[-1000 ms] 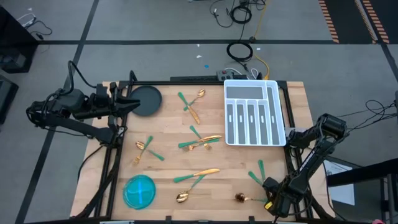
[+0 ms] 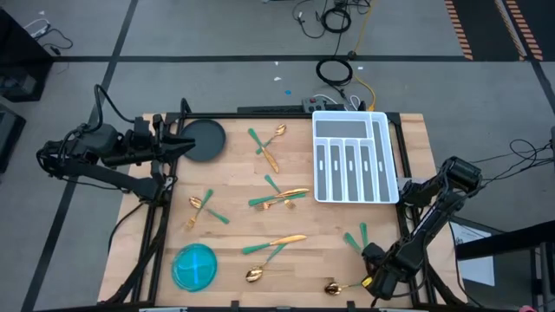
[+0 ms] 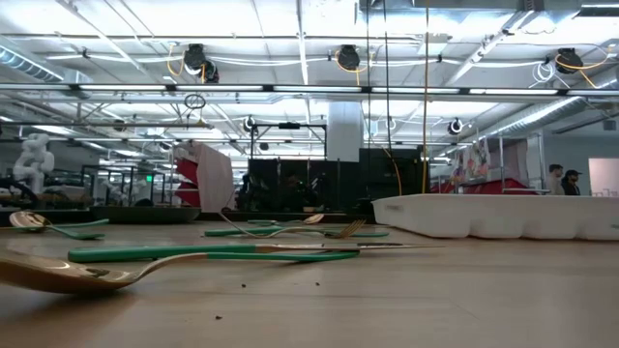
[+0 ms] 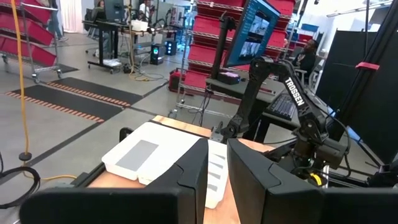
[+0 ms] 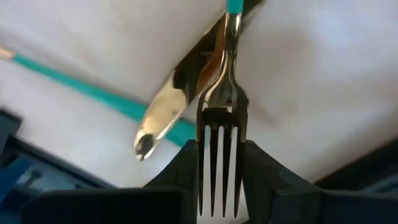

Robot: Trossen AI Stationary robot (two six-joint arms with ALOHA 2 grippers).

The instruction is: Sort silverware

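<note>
In the right wrist view my right gripper is shut on a gold fork (image 5: pixel 224 102) with a teal handle, its fingers gripping either side of the tined head. A gold knife blade (image 5: pixel 158 118) crosses behind the fork's neck; whether it touches the fork is unclear. Under the blade runs a teal handle (image 5: pixel 93 90). From above, a gold spoon (image 2: pixel 332 289) shows beside the right gripper, which hides part of this pile. The white silverware tray (image 2: pixel 353 200) stands at the back right. My left gripper is empty, a narrow gap between its fingers.
Several crossed cutlery piles lie across the wooden table, including a knife (image 2: pixel 286 239) over a spoon (image 2: pixel 254 274). A teal plate (image 2: pixel 193 267) is at front left, a dark plate (image 2: pixel 205 140) at back left. Bare wood surrounds the piles.
From above, my right gripper has shifted slightly left, and the nearby spoon has slid a little toward the front. The left arm looks still.
</note>
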